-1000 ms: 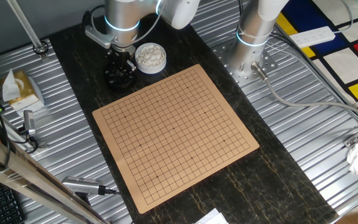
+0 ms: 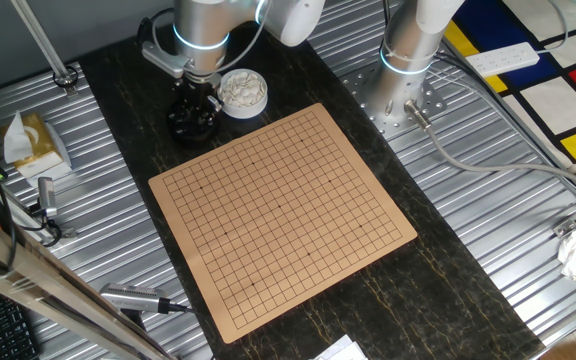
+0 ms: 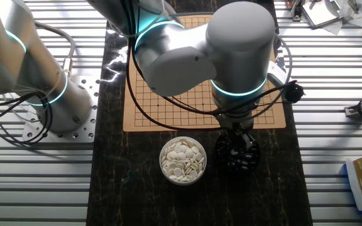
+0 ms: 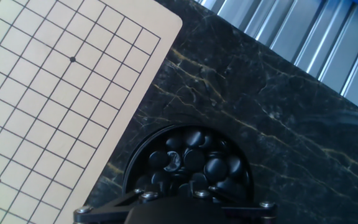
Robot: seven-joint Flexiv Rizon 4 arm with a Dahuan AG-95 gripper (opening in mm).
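Observation:
The go board lies bare on the dark marble-patterned tabletop. Black stones fill a round black bowl just off one board edge. My gripper is over this bowl, its linkages crossing the near part in the wrist view. The fingertips and anything between them are hidden there and too dark to make out in the exterior views, so whether it is open or shut does not show. Beside the black bowl stands a white bowl of white stones.
My arm's base stands by the table's right edge in exterior view 1. A tissue box sits on the ribbed metal surface to the left. Some white paper lies at the front edge. Above the board there is free room.
The upper arm has shifted slightly to the right in exterior view 1 over the last second. The gripper remains at the black bowl; board and bowls have not moved.

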